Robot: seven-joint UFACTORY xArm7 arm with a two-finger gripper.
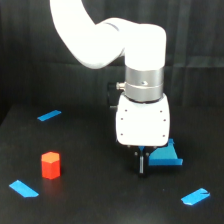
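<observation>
An orange-red hexagonal prism [50, 165] rests on the dark table at the left, well apart from my gripper. Right of centre lies a blue object [168, 157], perhaps a shallow tray, partly covered by the arm. My gripper [142, 163] points down in front of this blue object's left part. Its dark fingers are small and blend into the black table. Whether they stand apart or together does not show, and no held thing is visible.
Blue tape strips mark the table at the back left [49, 115], front left [23, 188] and front right [195, 197]. Bare black table lies between the prism and the gripper.
</observation>
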